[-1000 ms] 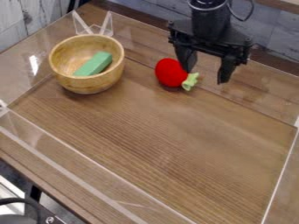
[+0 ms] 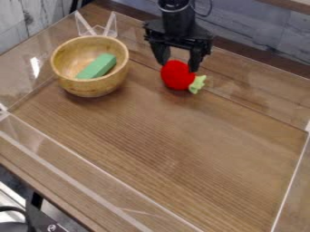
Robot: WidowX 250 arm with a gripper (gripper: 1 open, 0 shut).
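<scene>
My black gripper (image 2: 179, 43) is at the top middle of the camera view, open, just above and behind a red ball-like object (image 2: 177, 76) with a pale green top (image 2: 197, 85) pointing right. A tan bowl (image 2: 72, 82) at the left holds a green block (image 2: 97, 66). Whether the gripper touches the red object is hard to tell.
The wooden table (image 2: 169, 159) is clear across its front and right. Pale walls or edges border it at the back and sides. A dark cable-like part shows at the lower left corner.
The gripper has moved left and back from over the right side, now centred behind the red object. The red object and bowl look about where they were.
</scene>
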